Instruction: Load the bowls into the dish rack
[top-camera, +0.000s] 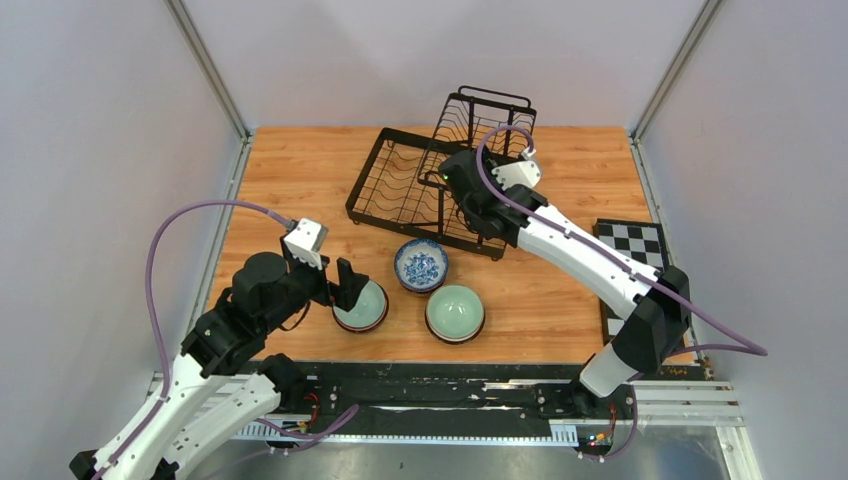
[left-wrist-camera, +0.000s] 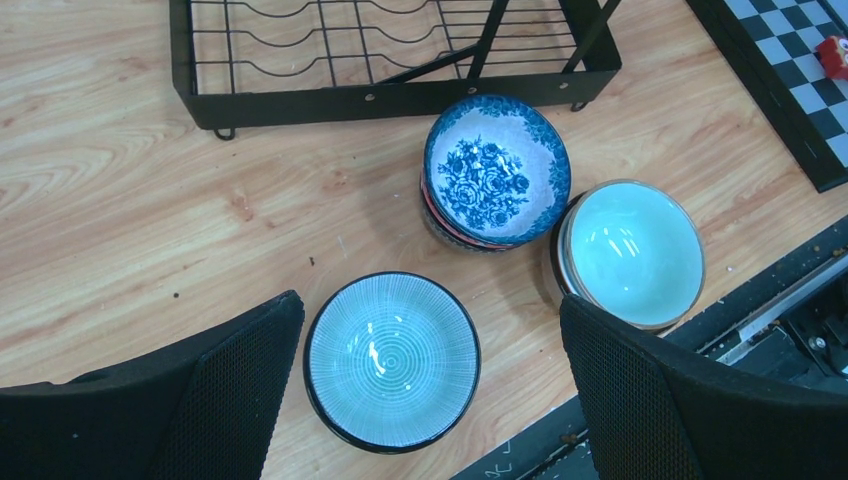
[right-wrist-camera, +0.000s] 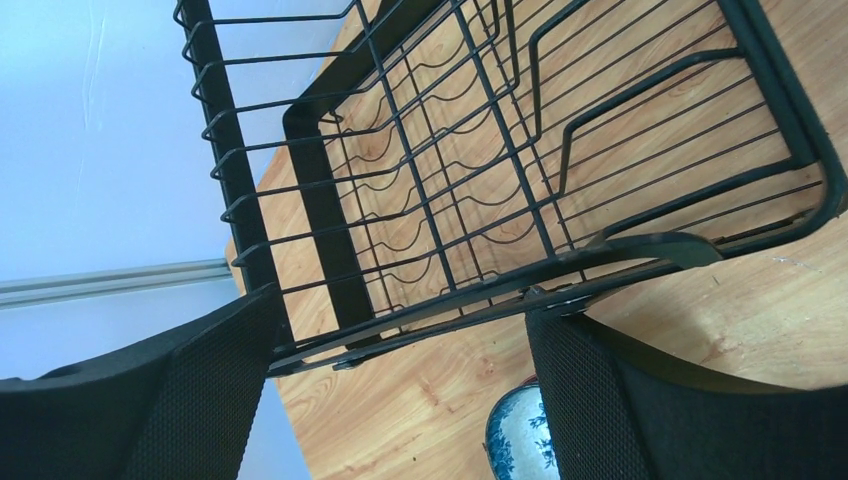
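Three short stacks of bowls stand on the wooden table: pale ribbed bowls (left-wrist-camera: 390, 355) at left, blue floral bowls (top-camera: 420, 262) in the middle, green bowls (top-camera: 454, 311) at right. The black two-tier dish rack (top-camera: 370, 180) stands behind them, holding no bowls that I can see. My left gripper hangs open over the left stack, its fingers empty. My right gripper is open at the rack's upper tier, with black bars of the rack crossing at its fingertips; whether they touch is unclear.
A checkerboard (top-camera: 630, 240) lies along the table's right side, partly under the right arm. Bare wood (top-camera: 285, 170) shows left of the rack. Walls enclose the table at sides and back.
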